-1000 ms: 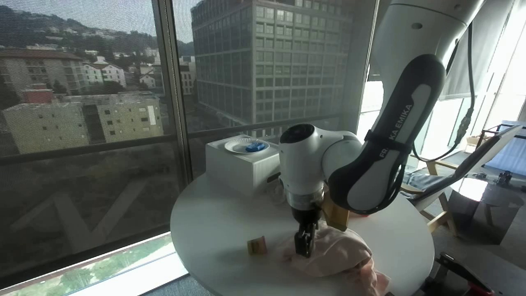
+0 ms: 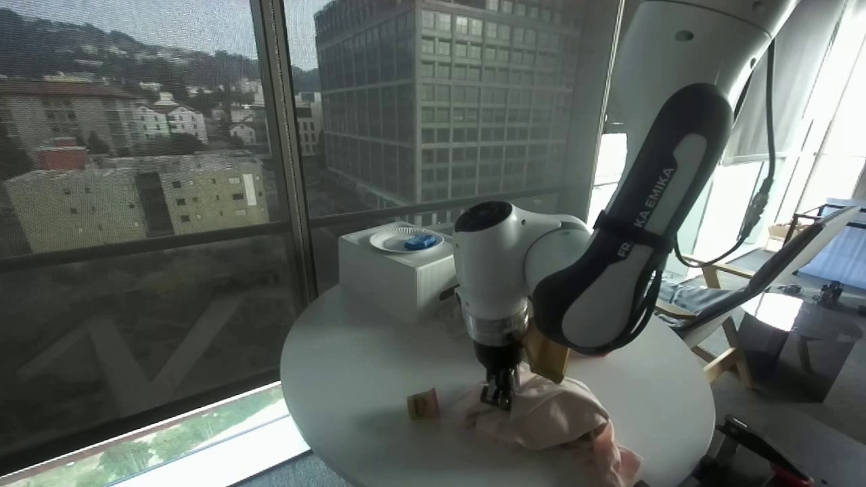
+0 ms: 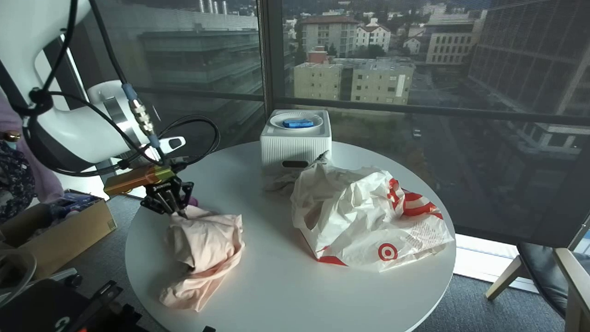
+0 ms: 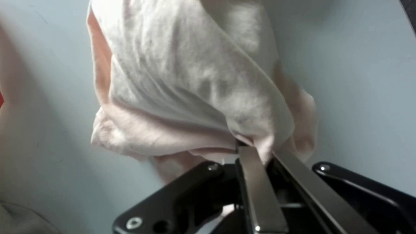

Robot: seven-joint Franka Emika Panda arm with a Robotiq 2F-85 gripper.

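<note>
A pale pink cloth (image 3: 207, 243) lies crumpled on the round white table, at its left side in exterior view 2. My gripper is shut on a fold at the cloth's edge; in the wrist view the pinched fabric rises between the fingertips. Most of the pink cloth (image 4: 187, 78) spreads out beyond the fingers and rests on the table. From exterior view 1, the gripper (image 2: 499, 399) points down at the near-left edge of the cloth (image 2: 560, 410).
A small yellowish block (image 2: 423, 404) sits left of the cloth. Towards the window stands a white box (image 3: 296, 146) bearing a paper plate (image 3: 282, 117) with a blue item (image 3: 298, 123). A white plastic bag (image 3: 354, 221) covers much of the table's right side. The table's front middle is clear.
The arm has shifted slightly left in exterior view 1. The gripper's fingers have closed at the cloth's edge.
</note>
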